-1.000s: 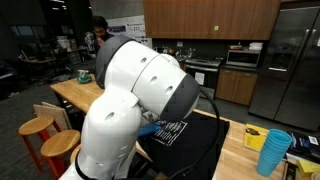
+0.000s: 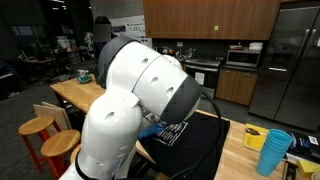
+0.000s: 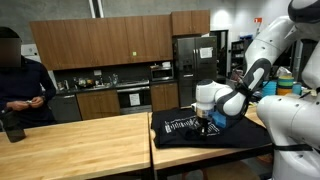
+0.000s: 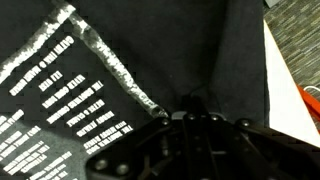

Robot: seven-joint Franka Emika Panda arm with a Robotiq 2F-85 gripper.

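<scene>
A black cloth with white printed lettering (image 4: pixel 75 100), apparently a shirt, lies spread over the table; its print (image 3: pixel 178 126) also shows in exterior view 2. My gripper is at the lower middle of the wrist view, low over a plain, creased part of the cloth beside the print. Its fingers look shut. Whether a thin fold of cloth sits between the tips cannot be made out in the dark. In exterior view 1 the arm hides the gripper, and the black cloth (image 2: pixel 207 130) spreads out beyond it.
Stacked blue cups (image 2: pixel 273 152) stand at the table's right, by a yellow item (image 2: pixel 256 136). Bare wooden table (image 3: pixel 75 148) lies left of the cloth in exterior view 2. Red stools (image 2: pixel 60 142) stand beside the table. A person (image 3: pixel 28 85) is at the far left.
</scene>
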